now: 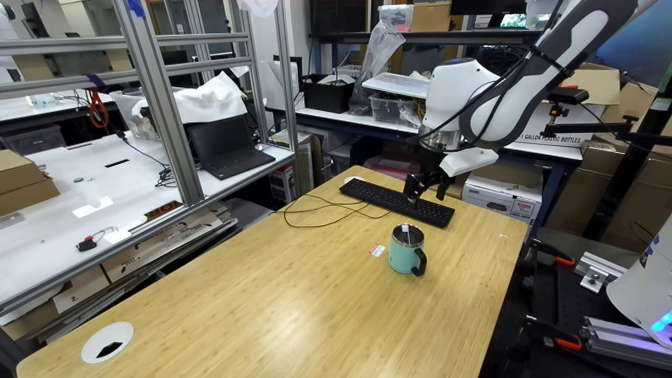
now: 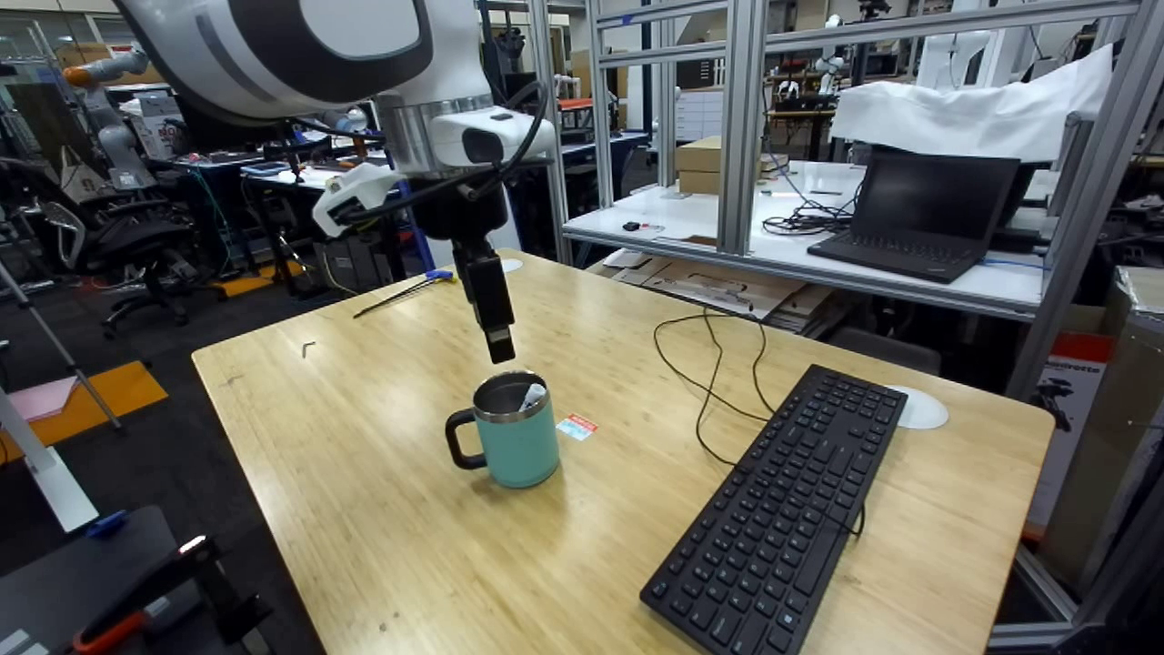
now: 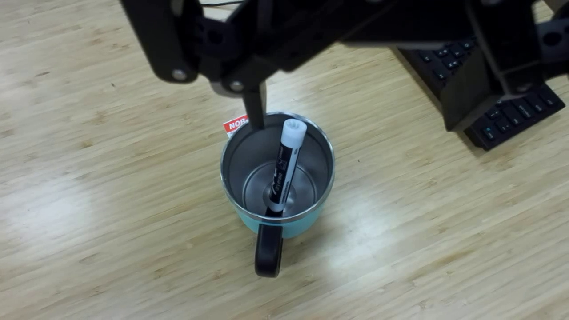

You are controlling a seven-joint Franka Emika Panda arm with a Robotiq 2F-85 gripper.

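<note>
On the wooden table stands an upright teal mug (image 1: 403,257) with a black handle and a steel rim. A marker (image 3: 288,160) with a white end and a black label leans inside it, seen best in the wrist view. My gripper is open above the table, its two fingers wide apart and nothing between them. In the wrist view one finger (image 3: 254,106) overlaps the mug's far rim, and the other finger (image 3: 469,96) appears over the keyboard. Exterior view 2 shows the gripper side-on, higher than the mug's rim.
A black keyboard (image 2: 775,513) lies beside the mug, its thin cable (image 2: 715,382) looping over the table. A small red-and-white label (image 2: 576,427) lies flat by the mug. Hand tools (image 2: 404,290) rest at the far edge in exterior view 2. Much of the tabletop (image 1: 271,296) is bare.
</note>
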